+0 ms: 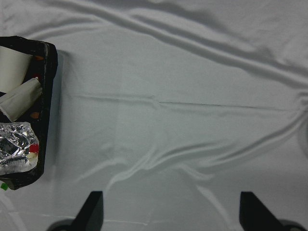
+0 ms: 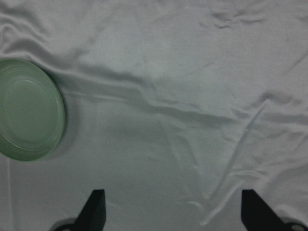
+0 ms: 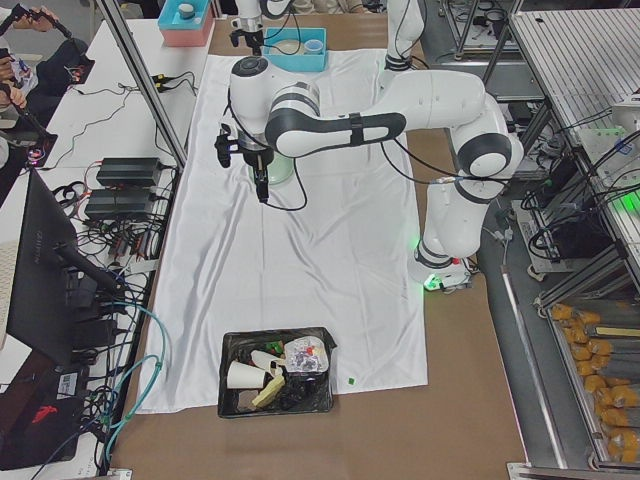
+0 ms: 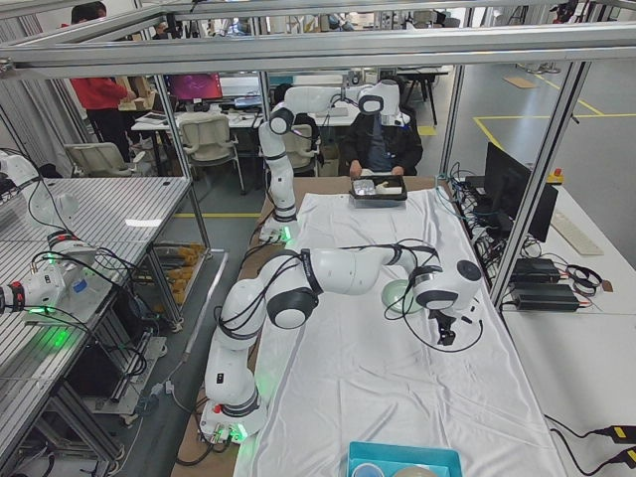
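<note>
My left gripper (image 3: 241,164) is raised over the middle of the cloth in the camera left view; its fingers stand open and empty in the left wrist view. My right gripper (image 4: 446,328) is over the cloth near the green plate (image 2: 29,110), also open with nothing between its fingers. The plate lies on the white cloth and is partly hidden behind the left arm in the camera left view. A black tray (image 3: 225,380) holds a white cup (image 3: 245,376), foil-like packaging (image 1: 14,144) and other mixed items.
A blue bin (image 4: 402,453) with round items stands at the opposite end from the black tray. Monitor (image 3: 40,270), cables and power units line one side; metal frames flank the table. Much of the cloth (image 3: 300,280) is clear.
</note>
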